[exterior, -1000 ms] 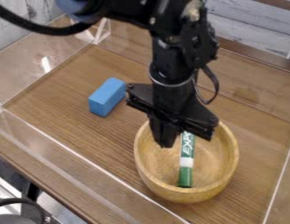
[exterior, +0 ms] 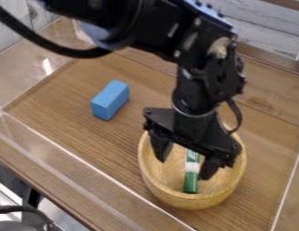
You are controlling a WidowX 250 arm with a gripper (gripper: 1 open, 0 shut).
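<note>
My black gripper (exterior: 188, 146) is low over a tan bowl (exterior: 195, 198) at the lower middle, open, its fingers at or inside the bowl's opening on either side of a small green and white object (exterior: 191, 178). The object's upper end is partly hidden between the fingers; whether they touch it I cannot tell.
A blue block (exterior: 110, 98) lies on the wooden surface (exterior: 67, 126) to the upper left. White edges run along the left and back. A dark cable crosses the bottom left corner. The right side of the wood is clear.
My gripper has come down lower into the bowl, over the green and white object, hiding more of it.
</note>
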